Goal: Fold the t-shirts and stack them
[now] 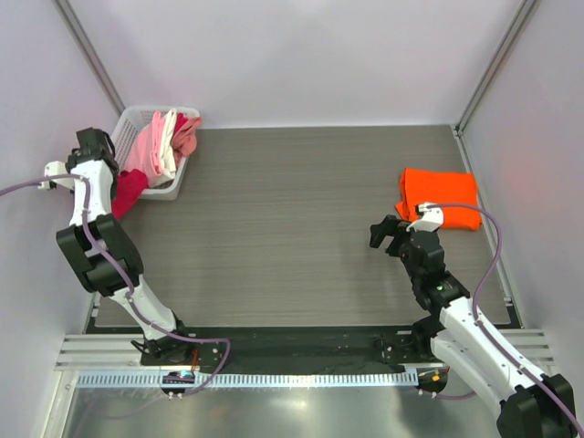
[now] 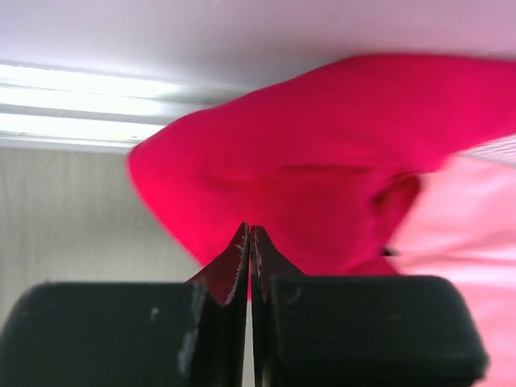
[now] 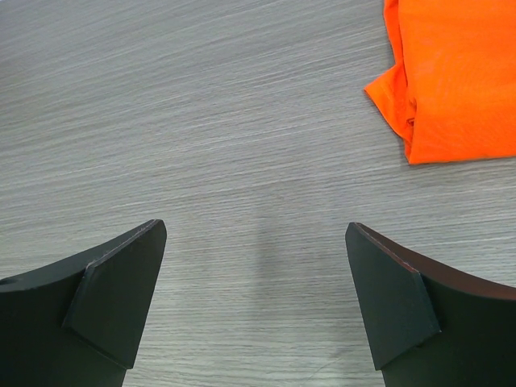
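A red shirt [image 1: 130, 191] hangs over the near left side of the white basket [image 1: 180, 186]. In the left wrist view, the red shirt [image 2: 274, 201] spreads below and beyond my left gripper, which is shut; nothing clearly shows between its fingers. Pink [image 1: 143, 146], cream and salmon clothes fill the basket. A folded orange shirt [image 1: 440, 188] lies at the right of the table, its left corner sticking out in the right wrist view. To the near left of it, my right gripper stands open and empty above bare table.
The table's middle [image 1: 283, 219] is clear. Walls close in on the left, back and right; my left arm stands close to the left wall [image 1: 32, 265]. A metal rail [image 1: 246, 380] runs along the front.
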